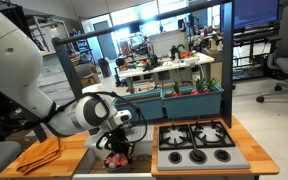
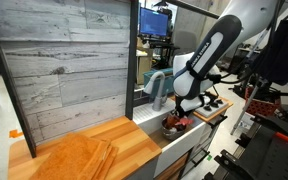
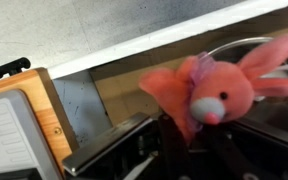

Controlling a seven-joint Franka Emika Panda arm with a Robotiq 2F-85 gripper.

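A pink plush toy [image 3: 219, 95] with long ears and a grey nose hangs between the dark fingers of my gripper, which is shut on it. Under and beside the toy, a metal pot [image 3: 284, 118] shows part of its rim and dark inside in the wrist view. In exterior view 1, my gripper [image 1: 118, 156] is low in the recess left of the stove, with the toy mostly hidden by the arm. Exterior view 2 shows the pot [image 2: 171, 132] in the sunken bay, the toy [image 2: 184, 123] just above it or at its rim; I cannot tell which.
A gas stove [image 1: 197, 145] stands right of the recess. An orange cloth [image 1: 39, 155] lies on the wooden counter to the left. Behind is a blue planter box [image 1: 189, 105] with plants. A white ledge [image 3: 174, 40] borders the recess.
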